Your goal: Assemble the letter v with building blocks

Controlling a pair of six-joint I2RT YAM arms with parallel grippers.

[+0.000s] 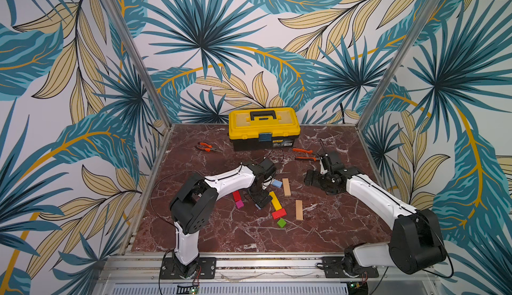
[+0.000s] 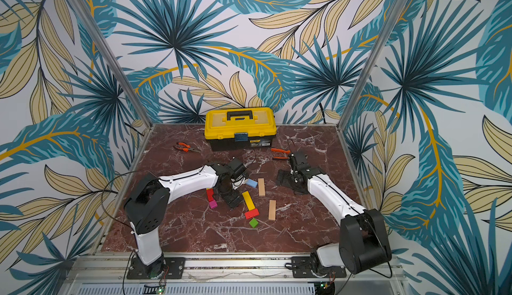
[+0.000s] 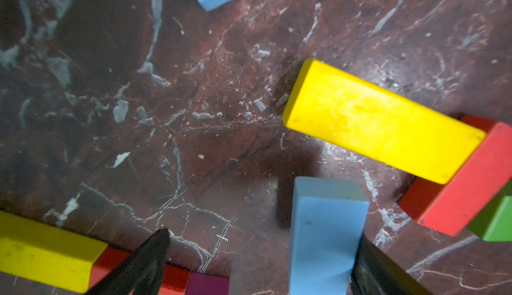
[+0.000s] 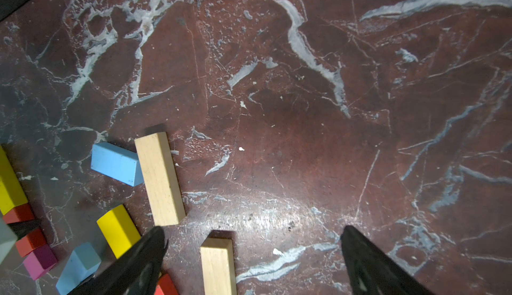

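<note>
My left gripper is open low over the table, with a blue block (image 3: 328, 236) between its fingers, close beside the right one; touching or not, I cannot tell. Beyond that finger, a yellow block (image 3: 384, 119) meets a red block (image 3: 464, 183), and a green block (image 3: 496, 215) adjoins the red. On the other side lies a row of yellow (image 3: 48, 252), red (image 3: 173, 278) and magenta (image 3: 208, 284) blocks. My right gripper stands open and empty. In its view are two wooden blocks, one (image 4: 160, 180) touching a light blue block (image 4: 116, 162), the other (image 4: 218, 265) nearer.
A yellow toolbox (image 1: 264, 127) stands at the back. Orange-handled pliers (image 1: 207, 146) lie to its left, and another orange-handled tool (image 1: 304, 154) is behind my right gripper. The table's right side (image 4: 416, 135) is largely bare.
</note>
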